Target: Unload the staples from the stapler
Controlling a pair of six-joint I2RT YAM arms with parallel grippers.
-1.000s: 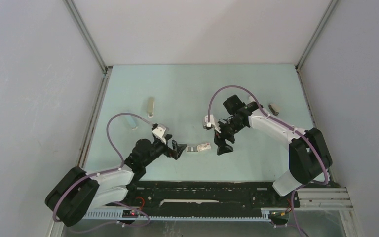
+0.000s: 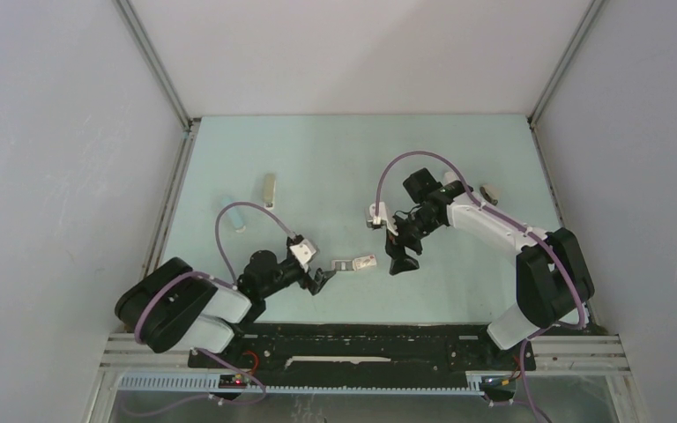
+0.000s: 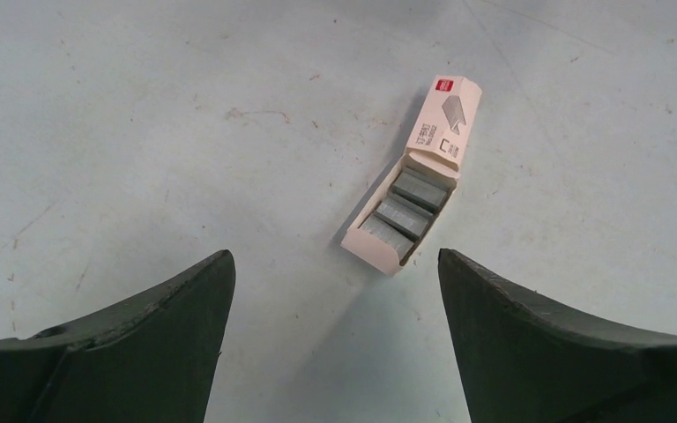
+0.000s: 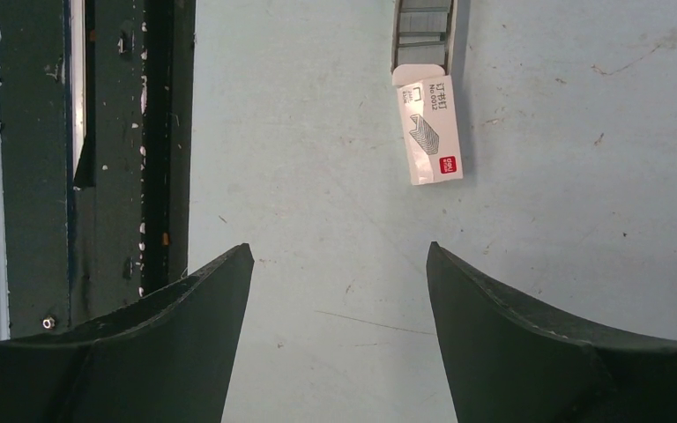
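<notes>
A small pink-and-white staple box (image 2: 353, 263) lies on the table between my two grippers. In the left wrist view the box (image 3: 446, 122) has its inner tray slid out, with grey staple strips (image 3: 400, 210) lying in it. My left gripper (image 2: 319, 280) hovers just left of the tray end, its fingers apart and nothing between them. Right of the box, my right gripper (image 2: 401, 258) stands open and empty; its wrist view shows the box's printed cover (image 4: 432, 132) beyond the fingertips. I cannot surely identify a stapler.
A long beige object (image 2: 269, 189) and a pale blue one (image 2: 234, 215) lie at the left back. A small brownish object (image 2: 489, 194) sits at the far right. Bare table lies behind the box, and the dark front rail (image 2: 335, 333) runs along the near edge.
The left arm has come forward and right, bringing its gripper slightly nearer the staple box and a little lower in the picture. The right arm has barely shifted. The box stays put.
</notes>
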